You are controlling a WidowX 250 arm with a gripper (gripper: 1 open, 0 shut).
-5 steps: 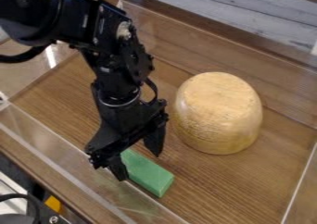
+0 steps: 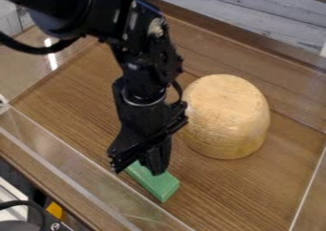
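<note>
My black gripper point(image 2: 137, 158) points down over a green rectangular block point(image 2: 152, 185) lying on the wooden floor of the tray, near the clear front-left wall. The fingertips are close together, just at the block's upper-left end, which they partly hide. Nothing clearly shows between them; whether they touch the block I cannot tell.
A large tan round object point(image 2: 226, 115) sits to the right of the gripper. Clear walls edge the wooden tray point(image 2: 254, 197), whose front right part is free. Pale wooden planks show beyond the back edge.
The gripper has drawn closer together at the fingers and shifted slightly right, with the arm more upright. The green block lies in about the same place.
</note>
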